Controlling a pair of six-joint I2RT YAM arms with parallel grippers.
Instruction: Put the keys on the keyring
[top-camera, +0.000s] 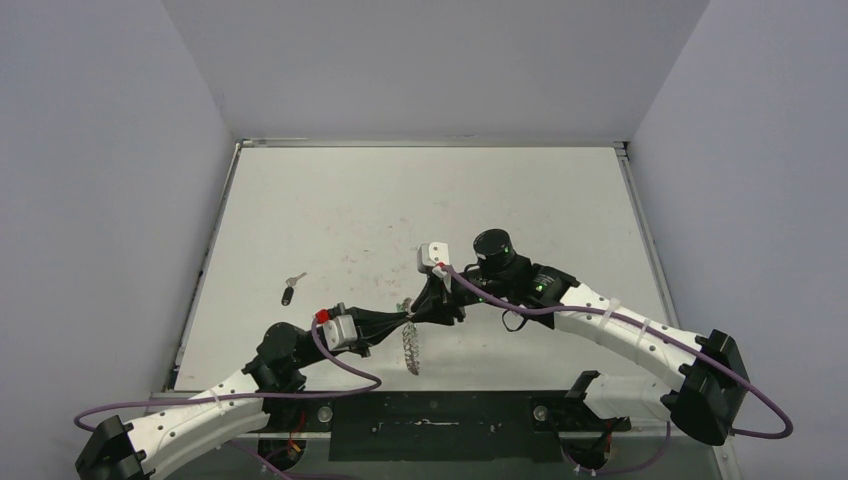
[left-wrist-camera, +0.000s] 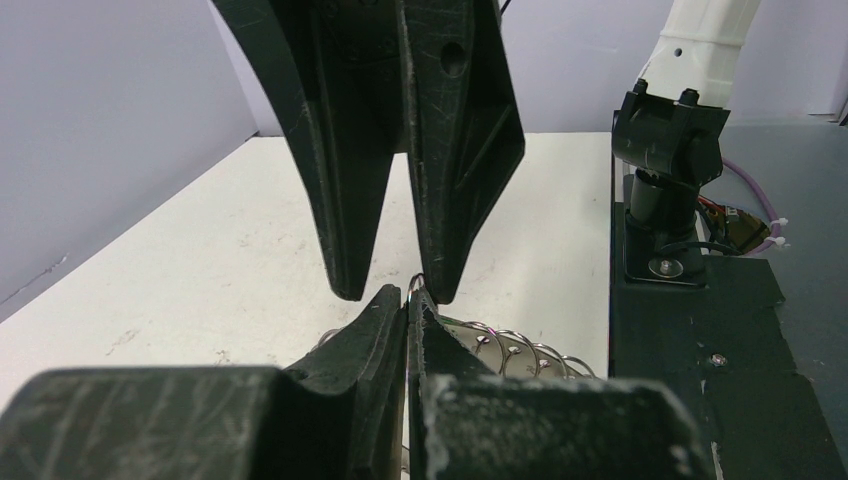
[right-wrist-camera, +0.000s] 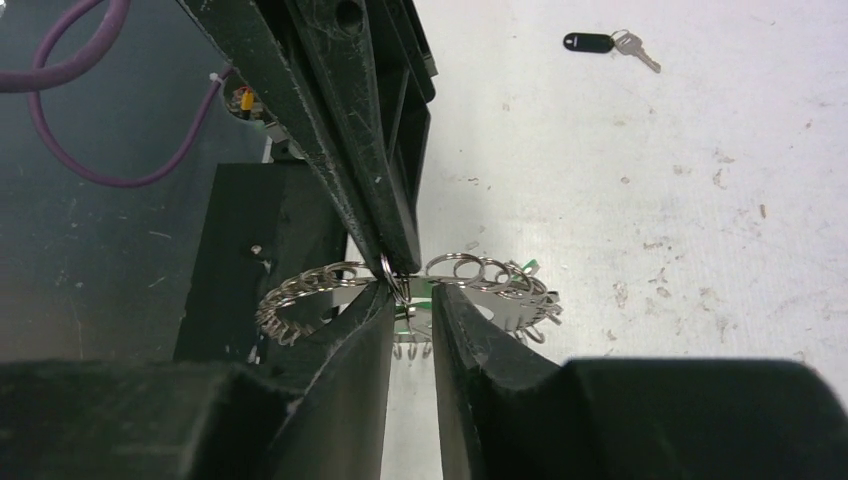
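A metal keyring (top-camera: 410, 350) with many small wire rings hangs below the meeting grippers. My left gripper (top-camera: 408, 316) is shut on a thin wire ring (left-wrist-camera: 416, 280) of it, seen at its fingertips in the left wrist view. My right gripper has its fingers parted just around that ring, part open; in the left wrist view its two fingertips stand either side above it. A key with a black tag (right-wrist-camera: 588, 42) lies on the white board, left of the grippers in the top view.
The white board (top-camera: 430, 190) is clear behind the arms. Grey walls enclose it at back and sides; a black mounting plate (top-camera: 420, 430) runs along the front edge.
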